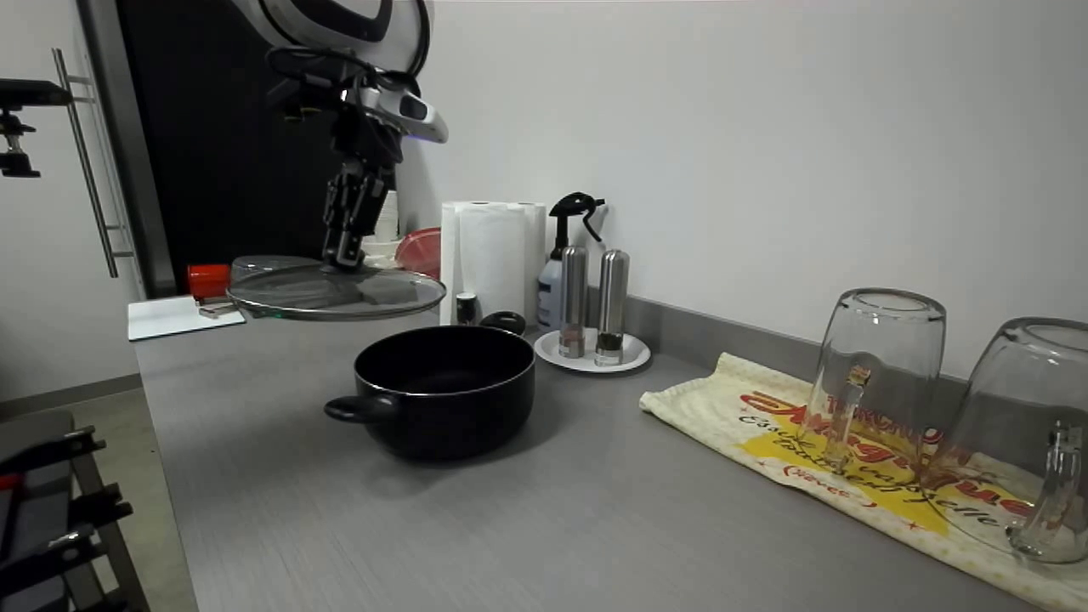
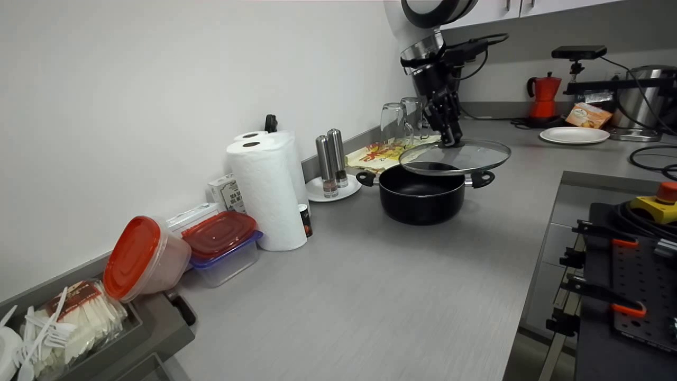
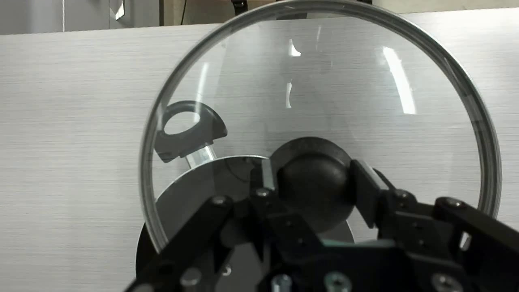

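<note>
My gripper is shut on the round black knob (image 3: pixel 314 190) of a glass lid (image 1: pixel 337 294) with a metal rim. In exterior view 1 the lid hangs in the air, nearly level, above and to the left of a black pot (image 1: pixel 445 398). The pot stands open on the counter, its inside dark. Exterior view 2 has the gripper (image 2: pixel 451 141) over the pot's right side, with the lid (image 2: pixel 476 152) clear of its rim. Through the glass, the wrist view shows one pot handle (image 3: pixel 194 129) and part of the pot.
Beside the pot, a white plate (image 1: pixel 640 357) carries two steel mills (image 1: pixel 613 306). Paper towels (image 2: pixel 263 190) and food containers (image 2: pixel 222 238) line the wall. Two upturned glass mugs (image 1: pixel 877 357) rest on a printed cloth (image 1: pixel 704 408). The front counter (image 1: pixel 428 541) is clear.
</note>
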